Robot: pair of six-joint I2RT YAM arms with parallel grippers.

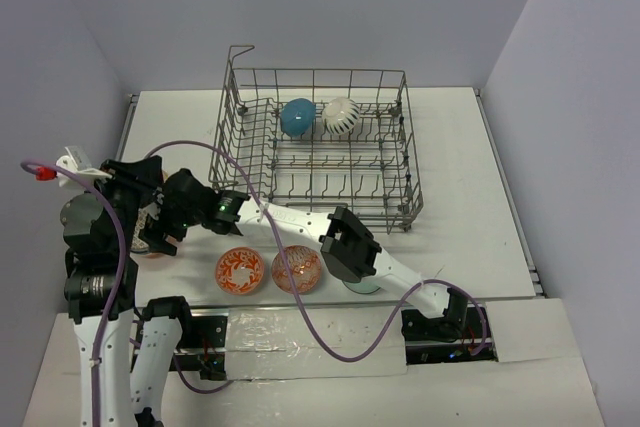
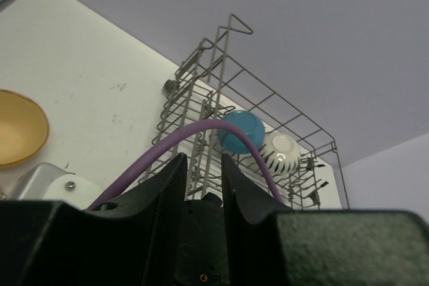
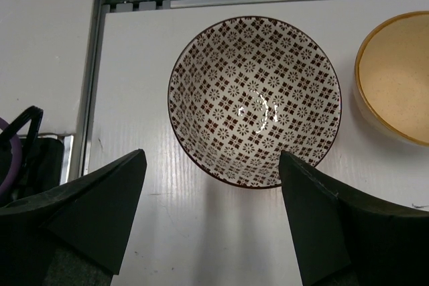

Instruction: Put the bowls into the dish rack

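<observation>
In the top view the dish rack [image 1: 315, 167] holds an upturned blue bowl [image 1: 297, 117] and a white striped bowl [image 1: 341, 115]. A brown-patterned bowl [image 3: 255, 98] lies face up on the counter in the right wrist view, just beyond the fingertips of my right gripper, which is open and empty. Beside it is a yellow bowl [image 3: 402, 78], cut off by the frame. My left gripper stands open above my right gripper, nothing held. An orange bowl [image 1: 240, 271], a reddish patterned bowl [image 1: 305, 267] and a half-hidden green bowl [image 1: 362, 287] line the front.
The right arm [image 1: 300, 220] stretches leftward across the front of the rack, covering part of the counter. Purple cables [image 1: 300, 312] loop over both arms. Bare counter [image 1: 470, 197] lies to the rack's right. Grey walls stand at both sides and behind.
</observation>
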